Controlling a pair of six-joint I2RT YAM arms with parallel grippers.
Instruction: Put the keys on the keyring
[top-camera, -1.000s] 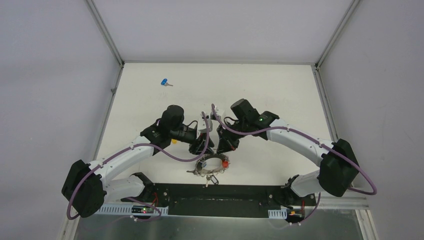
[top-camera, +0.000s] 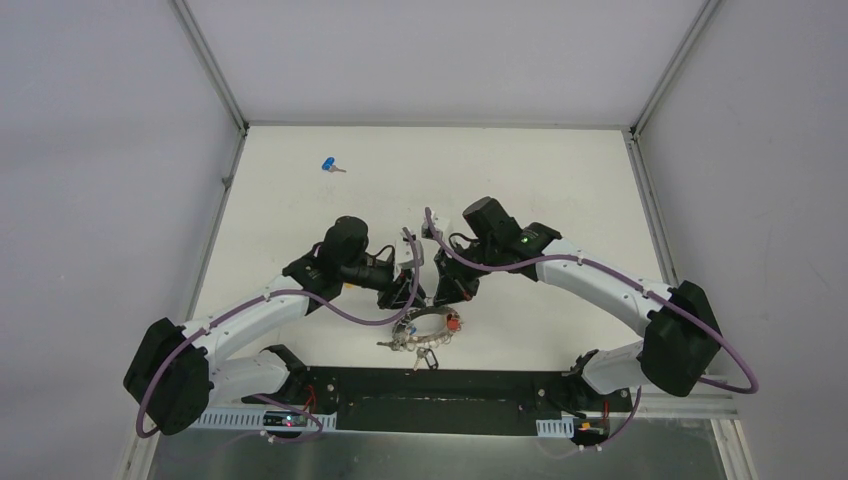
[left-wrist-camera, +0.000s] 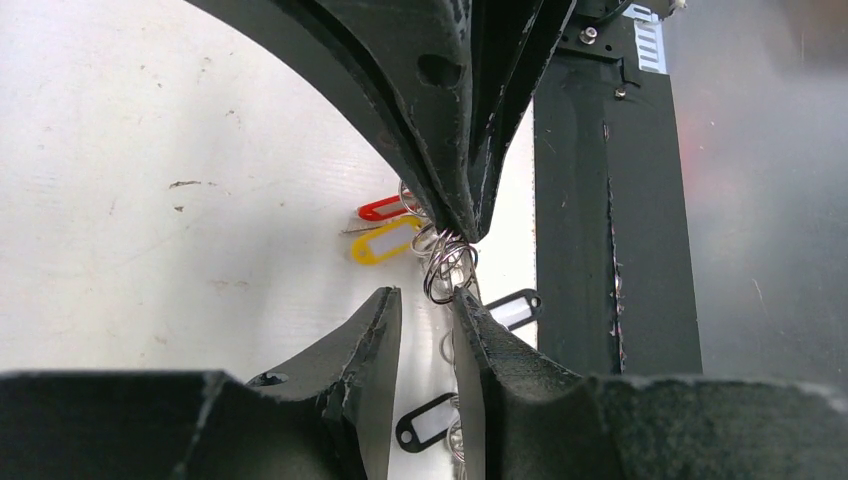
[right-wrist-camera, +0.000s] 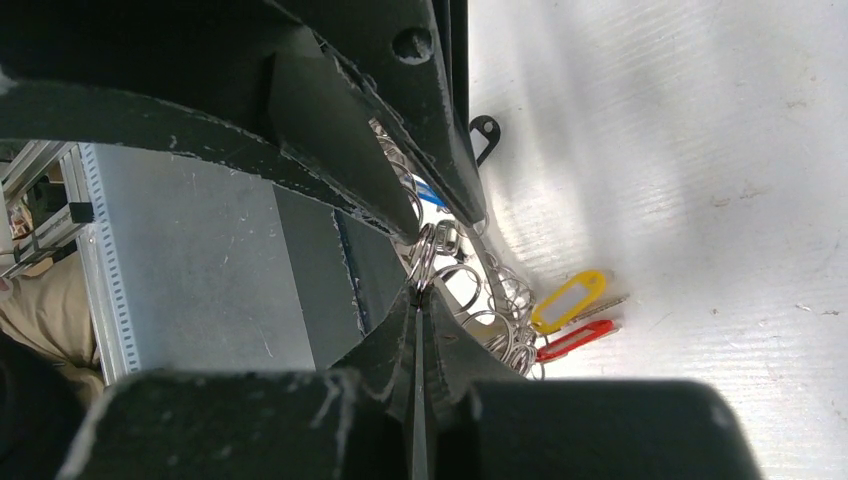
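Note:
My two grippers meet over the keyring (top-camera: 450, 335), a loop carrying small rings and tagged keys, near the front table edge. In the right wrist view my right gripper is shut on small split rings (right-wrist-camera: 422, 255). In the left wrist view those rings (left-wrist-camera: 440, 275) sit just beyond the fingertips of my left gripper, which is part open with a narrow gap. A yellow tag (right-wrist-camera: 568, 300), a red tag (right-wrist-camera: 575, 340) and black tags (left-wrist-camera: 425, 425) lie below.
A key with a blue tag (top-camera: 329, 164) lies alone toward the back left. The back and right of the white table (top-camera: 540, 160) are otherwise clear. The dark front rail (top-camera: 440, 400) runs close beside the keyring.
The left arm has shifted slightly toward the front, and the keyring with its tags has moved very slightly. The right arm looks nearly unchanged.

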